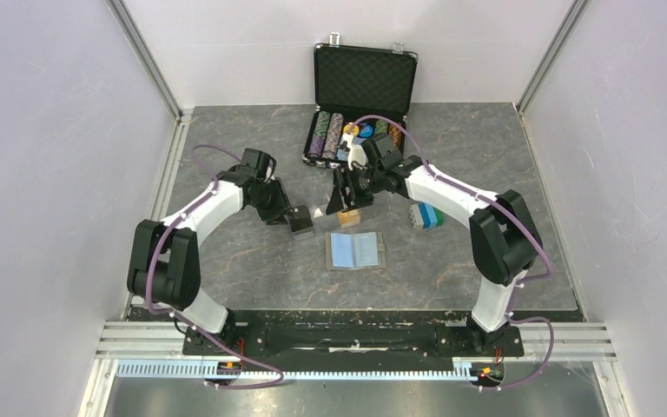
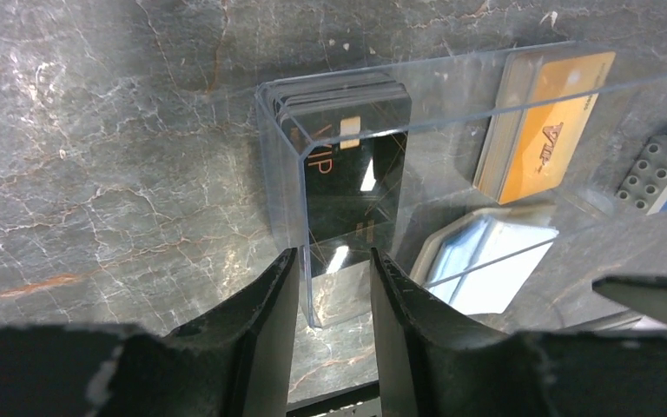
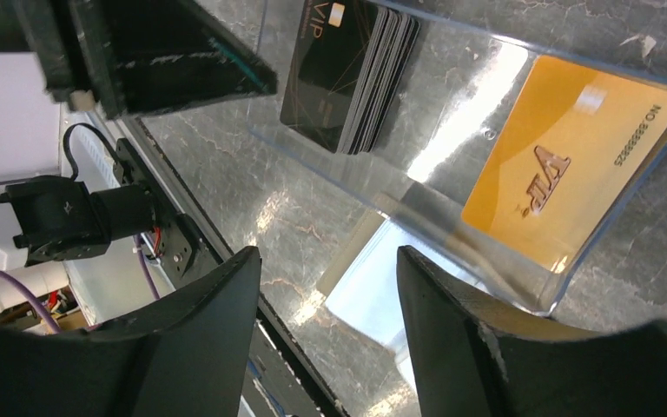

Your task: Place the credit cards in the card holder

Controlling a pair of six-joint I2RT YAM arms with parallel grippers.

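A clear box point(image 2: 452, 130) holds a stack of black cards point(image 2: 356, 174) at its left end and gold cards point(image 2: 545, 130) at its right end, with an empty space between. In front of it the card holder point(image 1: 354, 250) lies spread open, showing pale blue pages in a grey cover. My left gripper point(image 1: 287, 212) stands open at the box's left end, by the black cards. Over the right part of the box is my right gripper point(image 1: 340, 208), its fingers point(image 3: 226, 304) apart with nothing between them. In the right wrist view the gold cards point(image 3: 573, 165) lie beyond those fingertips.
An open black case point(image 1: 365, 78) with poker chips stands at the back. To the right lies a block of blue, green and grey toy bricks point(image 1: 425, 216). The table's front and left areas are clear.
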